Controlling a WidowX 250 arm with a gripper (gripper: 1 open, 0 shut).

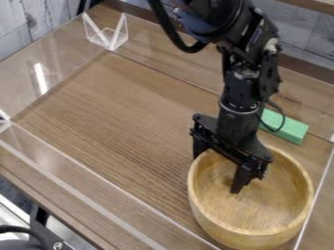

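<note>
The black gripper (pixel 225 162) hangs down from the top of the view into the back-left part of a large wooden bowl (pixel 261 215) at the lower right, its fingertips over or at the bowl's rim and interior. Whether it is open or shut on the rim cannot be told; the dark fingers overlap. No object shows inside the bowl's bare part.
A green block (pixel 287 129) lies behind the bowl at the right. A clear plastic piece (pixel 107 29) stands at the back left. The wooden table (pixel 98 127) is bare across the left and middle, with its edge at the lower left.
</note>
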